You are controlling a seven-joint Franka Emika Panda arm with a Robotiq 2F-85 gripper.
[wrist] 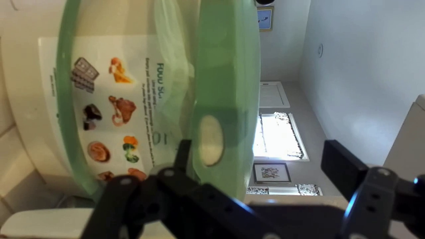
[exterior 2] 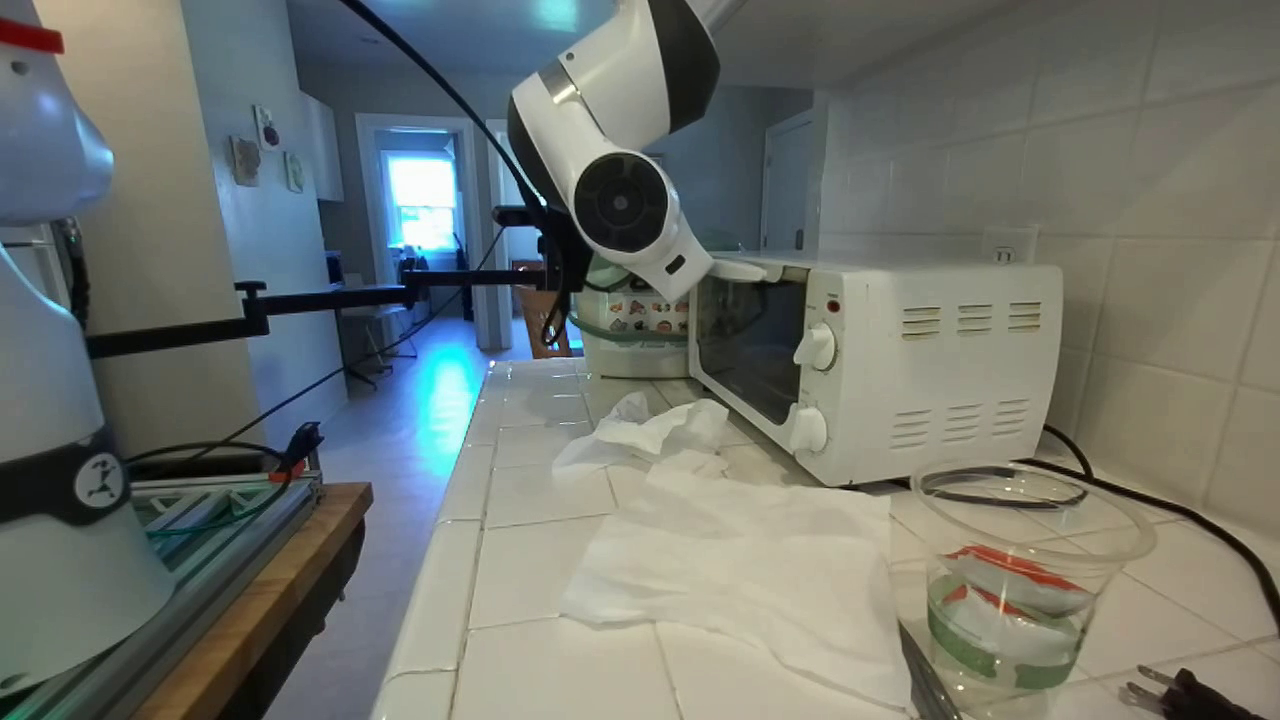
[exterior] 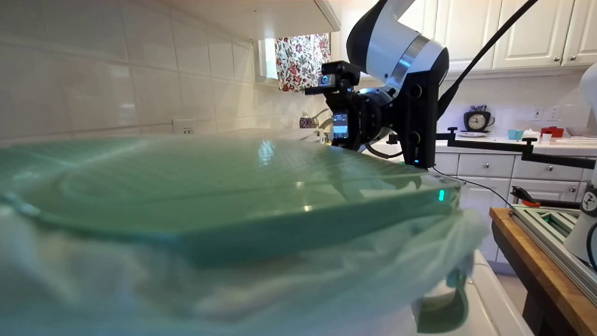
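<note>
A bin with a green lid (wrist: 225,51) and a pale, picture-labelled body (wrist: 131,24) fills the left half of the wrist view, turned on its side there. My gripper is open, its fingers wide apart. One finger (wrist: 183,153) is near the lid's lower edge, by the pale oval on its front; whether it touches cannot be told. The other finger (wrist: 344,165) is on the lid's top side, clear of it. In exterior view 1 the lid (exterior: 224,173) spans the foreground, with a plastic bag (exterior: 336,280) hanging below its rim. In exterior view 2 my arm hides the fingers.
A white toaster oven (exterior 2: 936,360) stands on the tiled counter against the wall, close to the bin. Crumpled paper towels (exterior 2: 744,552) lie in front of it. Nearer are a clear plastic cup (exterior 2: 1020,576) and a black plug (exterior 2: 1194,696).
</note>
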